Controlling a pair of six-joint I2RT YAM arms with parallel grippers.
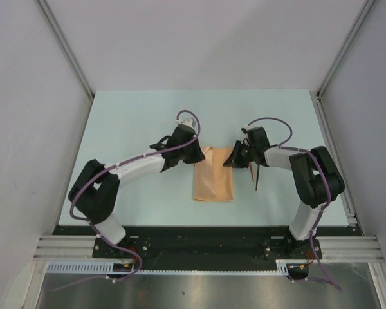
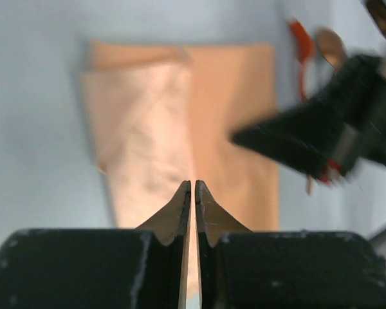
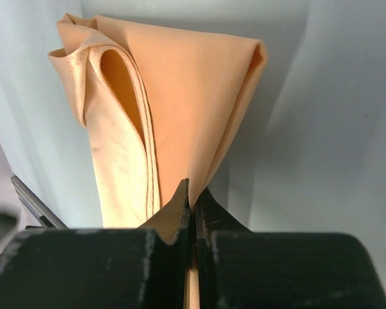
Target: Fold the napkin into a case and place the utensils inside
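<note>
An orange-tan napkin lies mid-table in a tall rectangle. Its left side is folded over as a flap, with a loose, bunched far corner. My right gripper is shut on the napkin's right edge; in the right wrist view the cloth runs up in a fold between its fingertips. Over the napkin's upper left part, my left gripper is shut, and a thin tan strip shows between its fingers. To the right of the napkin are a red utensil and a coppery spoon with a dark handle.
The white table is clear at the back and to the left. My right arm reaches across the utensils and partly covers them. Both grippers stand close together above the napkin.
</note>
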